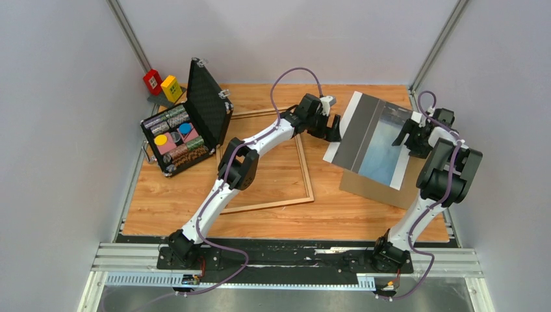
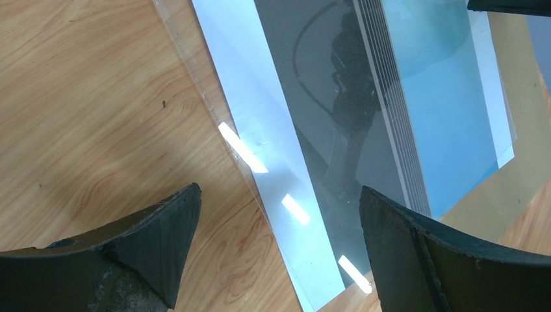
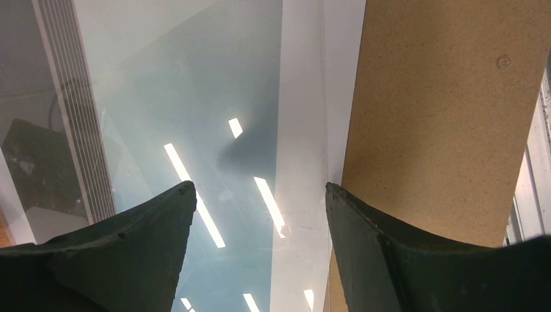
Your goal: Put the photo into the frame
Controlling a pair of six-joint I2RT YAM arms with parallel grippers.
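A photo [image 1: 383,146] with white borders and a grey band lies under a clear sheet [image 2: 214,97] on a brown board [image 1: 364,188] at the right. My left gripper [image 1: 331,127] is open at the photo's left white edge, its fingers either side of that edge in the left wrist view. My right gripper [image 1: 406,135] is over the photo's right white border, its fingers apart, one beside the sheet's edge over the board; whether they touch cannot be told. The empty wooden frame [image 1: 304,179] lies flat on the table, left of the photo, partly hidden by my left arm.
An open black case [image 1: 211,104] of chips and coloured pieces stands at the left, with red [image 1: 153,81] and yellow [image 1: 171,88] blocks behind it. Bare table [image 1: 312,221] shows along the front.
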